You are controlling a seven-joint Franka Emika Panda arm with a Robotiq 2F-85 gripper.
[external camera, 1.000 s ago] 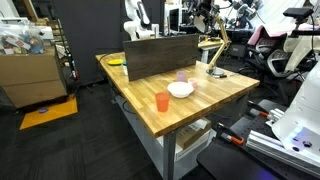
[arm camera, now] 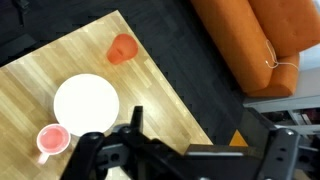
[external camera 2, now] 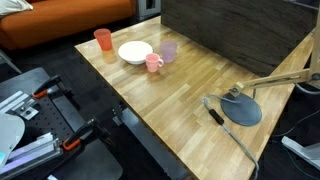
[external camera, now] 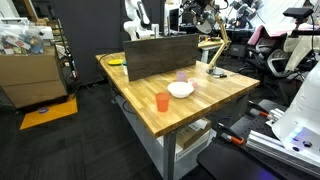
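My gripper is open in the wrist view, its black fingers wide apart with nothing held between them. Below it lies the wooden table with an orange-red cup (arm camera: 122, 49), a white bowl (arm camera: 86, 104) and a pink mug (arm camera: 53, 140), all left of the fingers. In exterior view 2 the orange-red cup (external camera 2: 103, 39) stands near the table's left corner. The white bowl (external camera 2: 135, 51) looks empty. Close beside it is the pink mug (external camera 2: 153, 63), with a translucent purple cup (external camera 2: 168, 51) behind. The gripper cannot be made out clearly in either exterior view.
A dark panel (external camera 2: 250, 38) stands along the table's back. On the right, a lamp's round base (external camera 2: 238, 109) and a cable (external camera 2: 232, 135) lie on the wood. The table's (external camera 2: 145, 100) front middle is bare. An orange seat (arm camera: 232, 40) is beyond the edge.
A dark shape at the top of exterior view 1, possibly part of the arm, has shifted slightly left. The cups, mug and bowl stay where they were.
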